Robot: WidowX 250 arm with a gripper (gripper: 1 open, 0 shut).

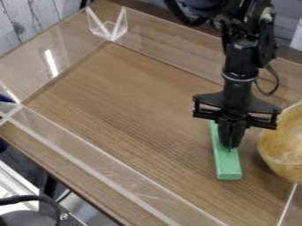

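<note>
My black gripper [234, 132] points down at the right of the view, over a green rectangular block [225, 162] lying on the wooden table [118, 115]. Its fingertips are at the upper part of the block and look shut; whether they touch it I cannot tell. The gripper hides part of the block.
A yellow bowl [283, 152] stands at the right edge, close beside the block and gripper. The table's middle and left are clear. Clear plastic edging runs along the table's left and back, and a black cable lies at the lower left.
</note>
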